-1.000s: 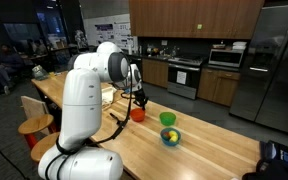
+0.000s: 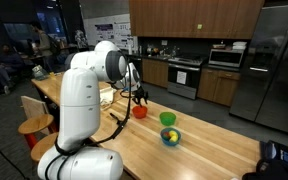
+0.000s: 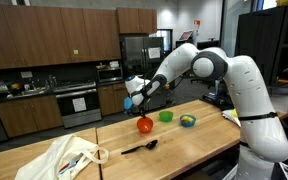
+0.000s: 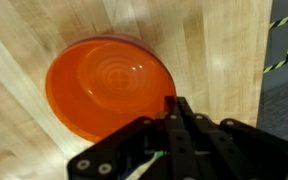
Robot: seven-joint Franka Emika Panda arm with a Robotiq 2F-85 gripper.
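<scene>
An orange-red bowl [image 2: 139,112] is at the left part of the table, below my gripper [image 2: 139,97]. In exterior view 2 the same bowl [image 3: 144,125] shows beneath the arm's end. The wrist view looks down into the empty bowl [image 4: 104,85]; at its right edge my gripper is shut on the rim. Whether the bowl's base touches the table is hard to tell. A green bowl [image 2: 167,118] stands beside it, and a blue bowl [image 2: 170,139] with yellow and green things inside sits nearer the camera.
A black long-handled utensil [image 3: 139,147] lies on the wooden table [image 3: 194,145]. White crumpled cloth [image 3: 66,160] covers the table's corner in exterior view 2. Bare wood stretches to the right of the blue bowl in exterior view 1.
The orange-red bowl and my gripper have shifted very slightly to the right and up in exterior view 1. The green and blue bowls are where they were.
</scene>
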